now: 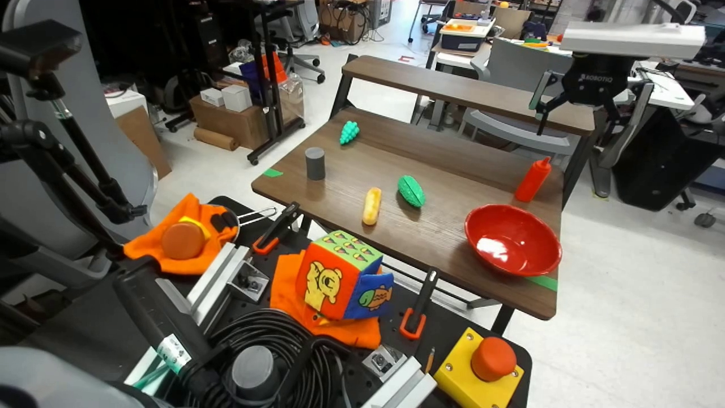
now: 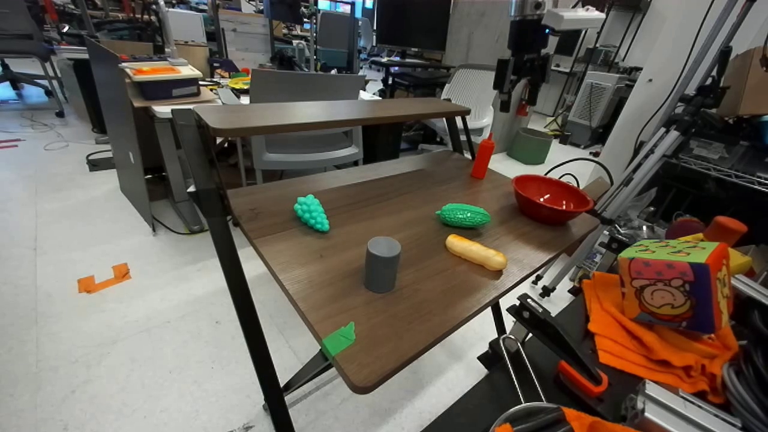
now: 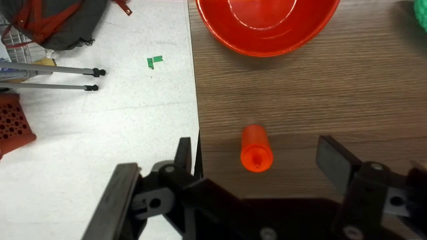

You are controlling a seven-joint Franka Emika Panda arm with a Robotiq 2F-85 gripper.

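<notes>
My gripper is open and points down, with nothing held between its fingers. In the wrist view the upright red squeeze bottle [image 3: 257, 148] shows in the gap between the fingers, but the exterior view puts the gripper [image 1: 575, 129] well above it. That bottle [image 1: 533, 179] stands on the table near its right back corner. A red bowl [image 1: 512, 239] sits empty at the table's right front. Farther left lie a green ridged vegetable [image 2: 464, 215], a yellow bread-like stick [image 2: 476, 252] and a teal grape bunch [image 2: 311, 213]. A grey cylinder [image 2: 382, 264] stands upright.
A raised shelf [image 1: 469, 92] runs along the table's back edge. On the black cart [image 1: 238, 319] in front are a soft picture cube [image 1: 343, 275], cables and a yellow box with an orange button [image 1: 493, 358]. Mid-table has bare room.
</notes>
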